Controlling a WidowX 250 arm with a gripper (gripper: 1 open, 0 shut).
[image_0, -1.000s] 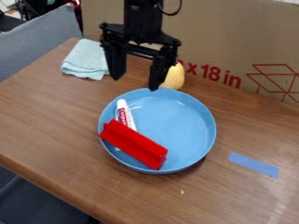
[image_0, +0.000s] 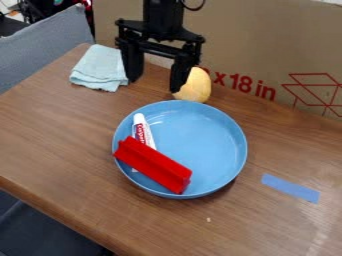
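Observation:
My black gripper (image_0: 156, 70) hangs open over the back of the table, above and behind a blue plate (image_0: 210, 140), with nothing visible between its fingers. On the plate lie a red object (image_0: 154, 165), long and boxy, and a white toothpaste tube (image_0: 142, 131) with red lettering, partly behind it. A pale yellow rounded object (image_0: 194, 88) sits just behind the plate, to the right of my gripper and partly behind it.
A folded light-blue cloth (image_0: 99, 67) lies at the back left. A cardboard panel (image_0: 287, 60) closes off the back. A strip of blue tape (image_0: 290, 187) is at the right. The table's left front is clear.
Over the last second my gripper has moved up a little, away from the plate, uncovering more of the yellow object. The things on the plate look unmoved.

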